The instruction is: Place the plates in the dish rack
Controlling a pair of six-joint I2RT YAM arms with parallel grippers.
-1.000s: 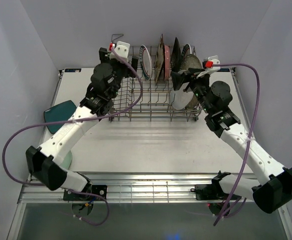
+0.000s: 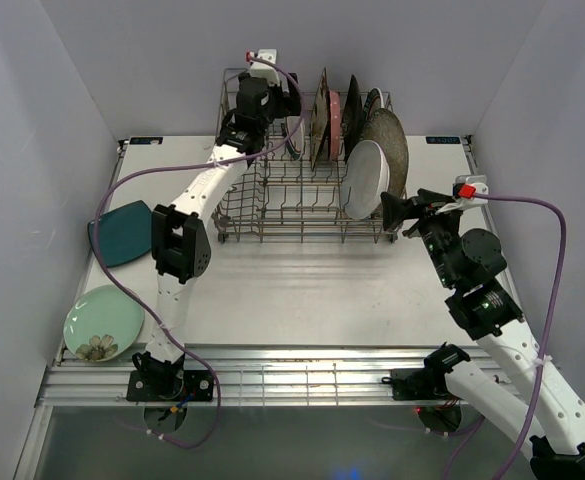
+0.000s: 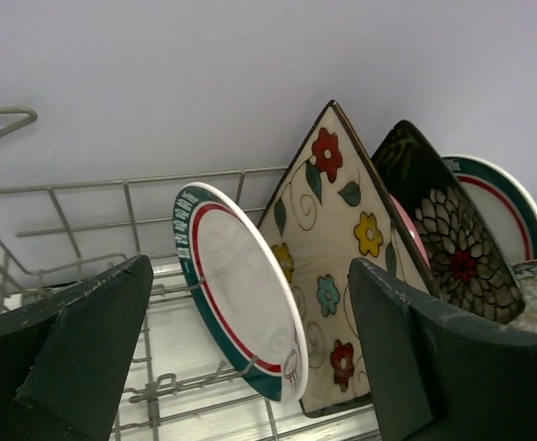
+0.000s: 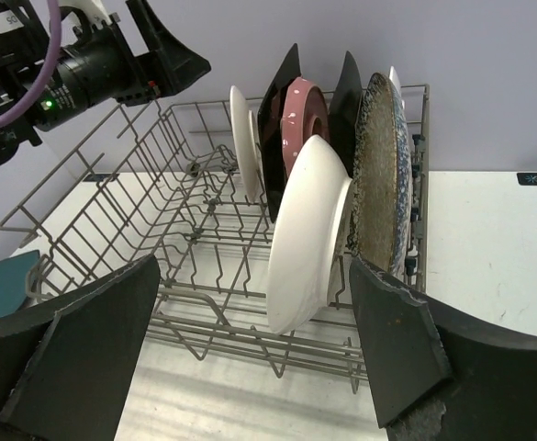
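Several plates stand in the wire dish rack (image 2: 302, 225): a green-rimmed white plate (image 3: 236, 285), a flowered square plate (image 3: 323, 248), a pink one (image 4: 300, 119), dark ones and a white dish (image 4: 300, 239). My left gripper (image 2: 272, 95) is open over the rack's back, the green-rimmed plate ahead between its fingers. My right gripper (image 2: 402, 220) is at the rack's front right, apart from the white dish, nothing between its fingers. On the counter at left lie a dark teal square plate (image 2: 122, 235) and a mint plate with a flower (image 2: 102, 325).
The rack's left part has free slots. The counter (image 2: 272, 290) in front of the rack is clear. Grey walls (image 2: 542, 150) close in the back and sides.
My left arm has moved up and to the back of the rack. My right arm has drawn back to the right and downward in the top view, away from the rack's middle.
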